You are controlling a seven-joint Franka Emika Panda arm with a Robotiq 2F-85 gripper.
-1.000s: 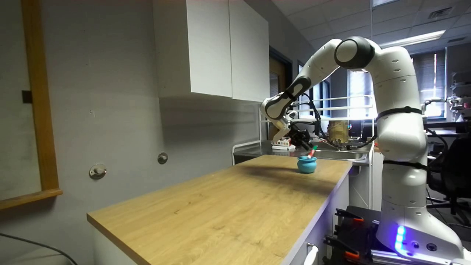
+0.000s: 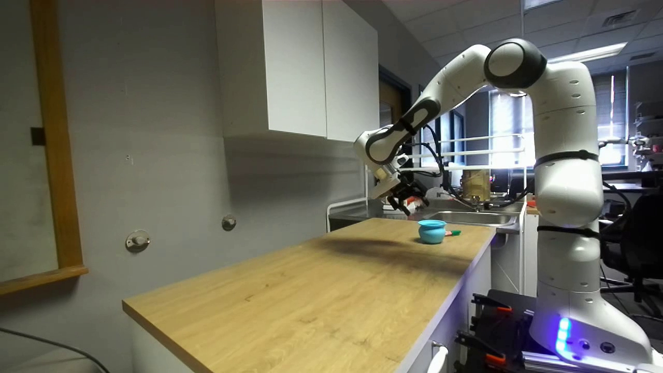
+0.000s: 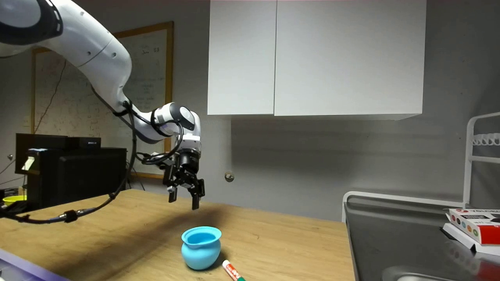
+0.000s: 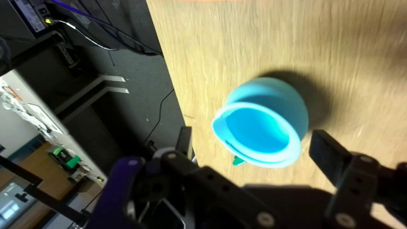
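A light blue pot (image 3: 200,255) stands upright on the wooden counter, and its visible inside looks empty in the wrist view. On the counter beside it lies a marker (image 3: 232,271) with a white and red body and a green cap; exterior view 1 shows only part of the marker (image 2: 453,233) past the pot. In the wrist view the blue pot (image 4: 272,114) covers most of it, leaving a bit of green. Above the counter hangs my gripper (image 3: 184,200), open, nothing between its fingers, apart from both pot and marker.
Most of the wooden counter (image 2: 298,292) is bare. A dark sink counter with a red and white box (image 3: 478,224) adjoins it. White cabinets (image 3: 318,61) hang on the wall above.
One second ago the marker stood tilted at the pot's mouth, green end up, close to my gripper. Now it lies on the counter, and my arm has shifted left in exterior view 1.
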